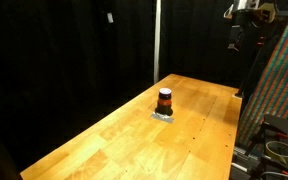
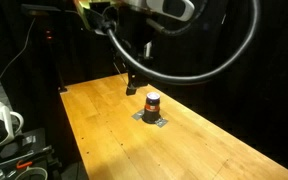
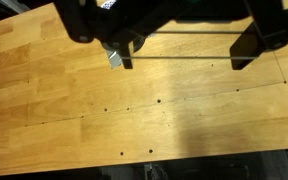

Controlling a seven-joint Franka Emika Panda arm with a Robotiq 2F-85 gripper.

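A dark cylinder with a reddish band and a pale top (image 1: 165,101) stands upright on the wooden table, toward its back edge in exterior view 1. It also shows near the middle of exterior view 2 as a dark can-like object (image 2: 152,106). Silvery tape (image 1: 162,117) lies at its base. In the wrist view my gripper is open, its dark fingers (image 3: 247,48) wide apart above bare wood. Two thin pale lines span the gap; what they are I cannot tell. The cylinder is mostly hidden there, with silvery tape (image 3: 114,57) beside the left finger.
Most of the wooden table (image 1: 114,145) is clear. Dark curtains (image 1: 64,60) hang behind it. A thick grey hose (image 2: 199,72) loops below the arm in exterior view 2. The table's edge (image 3: 84,168) crosses the bottom of the wrist view.
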